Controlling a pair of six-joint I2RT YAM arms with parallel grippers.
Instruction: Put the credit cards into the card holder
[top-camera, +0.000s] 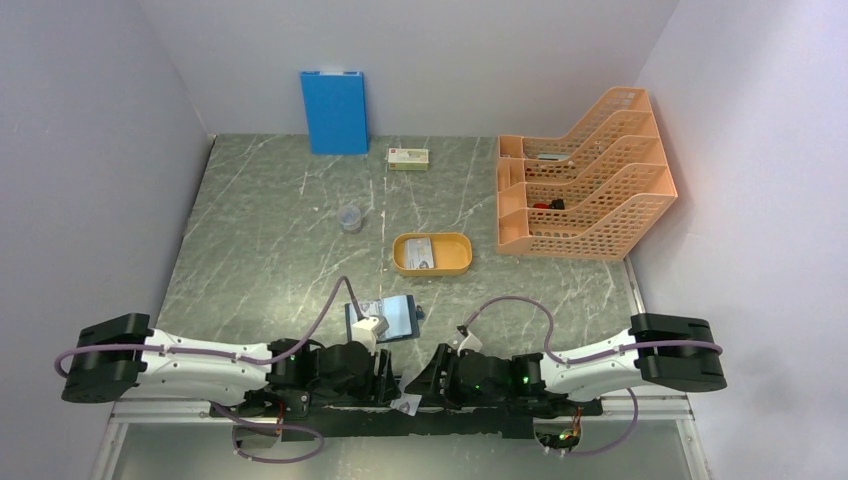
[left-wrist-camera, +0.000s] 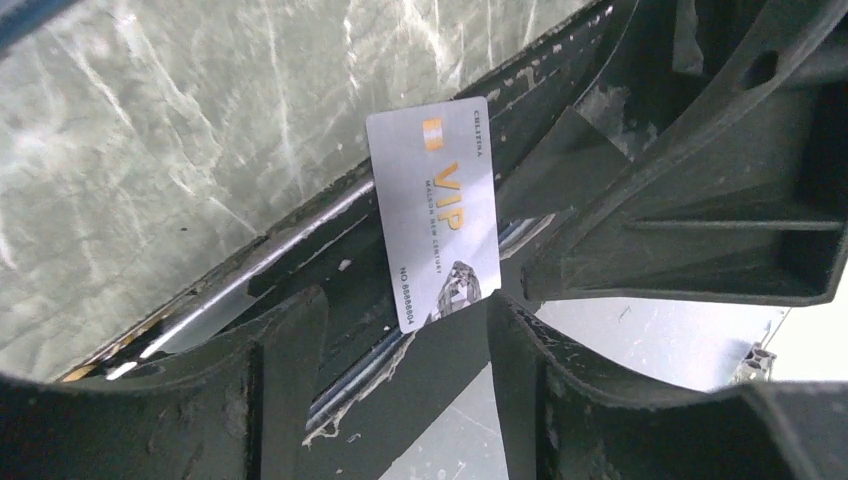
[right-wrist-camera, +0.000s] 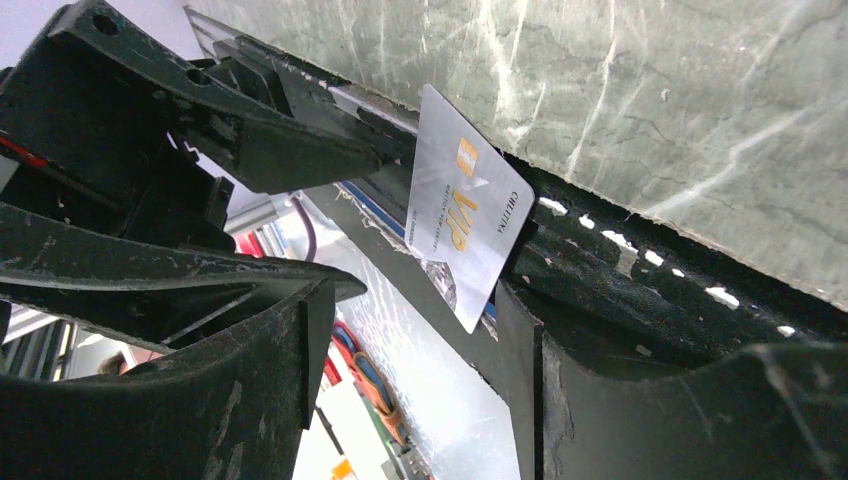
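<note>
A silver VIP card (left-wrist-camera: 437, 215) rests over the black strip at the table's front edge, loose between both grippers. In the right wrist view the same card (right-wrist-camera: 465, 210) sits askew; exactly what supports it I cannot tell. My left gripper is open, its tips near the card's lower end. From the other side my right gripper also stands open, just short of the card. Behind the left hand, the blue-edged card holder (top-camera: 400, 316) lies spread on the table, partly covered by the arm. More silver cards (top-camera: 419, 253) lie in the yellow tray (top-camera: 463, 256).
A peach file rack (top-camera: 590, 195) takes up the right rear of the table. Farther back are a small clear cup (top-camera: 350, 217), a small green-and-white box (top-camera: 408, 159) and a blue panel (top-camera: 335, 114) against the wall. The left part of the table is bare.
</note>
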